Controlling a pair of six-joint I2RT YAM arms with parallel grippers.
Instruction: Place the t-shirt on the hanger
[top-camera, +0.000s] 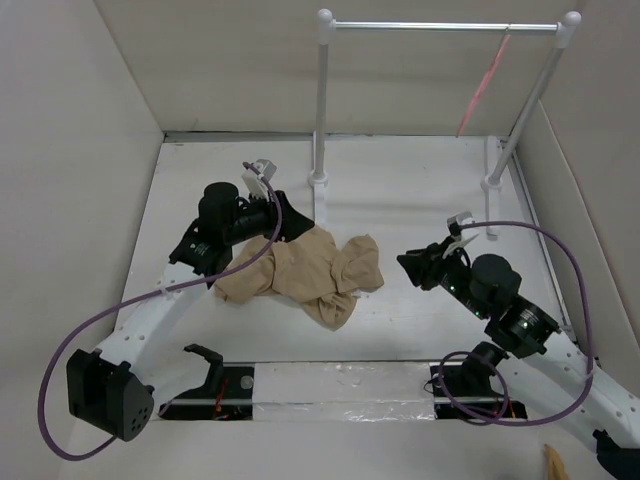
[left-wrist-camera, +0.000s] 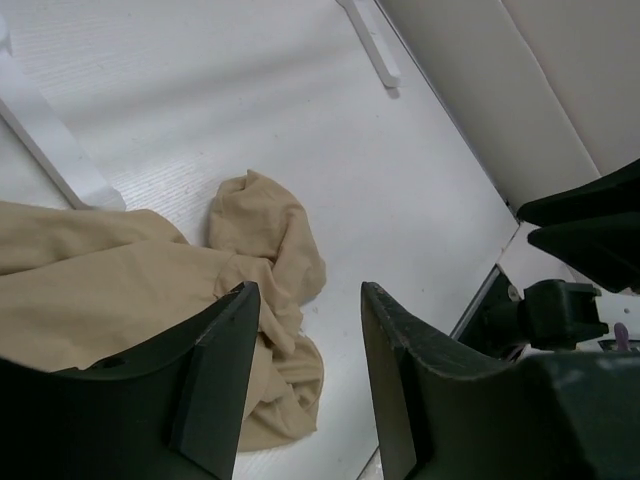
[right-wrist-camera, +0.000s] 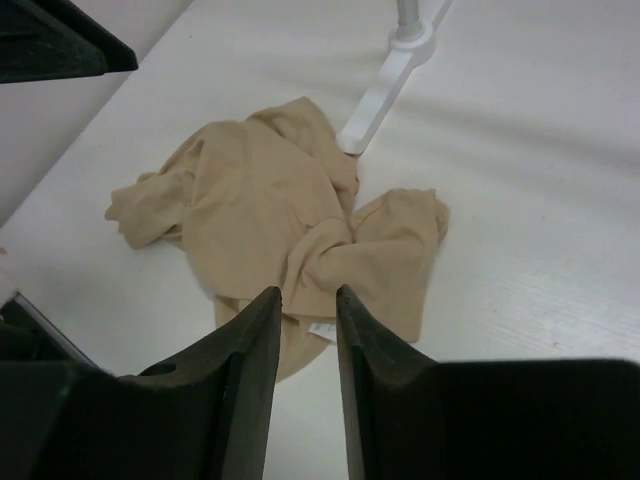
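A tan T-shirt (top-camera: 310, 275) lies crumpled on the white floor between the arms, also filling much of the left wrist view (left-wrist-camera: 120, 290) and the right wrist view (right-wrist-camera: 250, 200). A pale strip shows under its lower edge in the right wrist view; whether it is a hanger is unclear. My left gripper (top-camera: 287, 218) hangs over the shirt's upper left, open and empty. My right gripper (top-camera: 420, 262) is to the right of the shirt, above the floor, open and empty.
A white rack rail (top-camera: 440, 27) spans the back, with posts and feet (top-camera: 319, 200). A pink strip (top-camera: 485, 80) hangs from the rail at right. Walls enclose both sides. Bare floor lies right of and behind the shirt.
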